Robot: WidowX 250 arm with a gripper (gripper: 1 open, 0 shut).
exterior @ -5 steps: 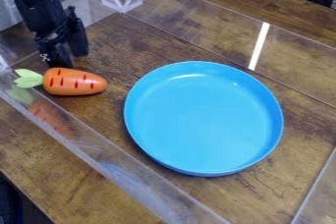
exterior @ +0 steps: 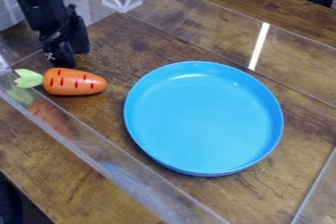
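The black gripper [exterior: 57,43] hangs at the upper left, just above and behind an orange toy carrot [exterior: 77,82] with small red dashes and a pale green top, lying on the wooden surface. Whether the dark fingers are open or shut is hard to make out. A large blue plate [exterior: 203,118] sits to the right of the carrot.
A clear plastic wall [exterior: 105,164] runs along the lower left, close to the carrot. The wooden table [exterior: 223,27] is bare behind and right of the plate, apart from a white strip.
The gripper has shifted very slightly; the carrot and plate look unmoved.
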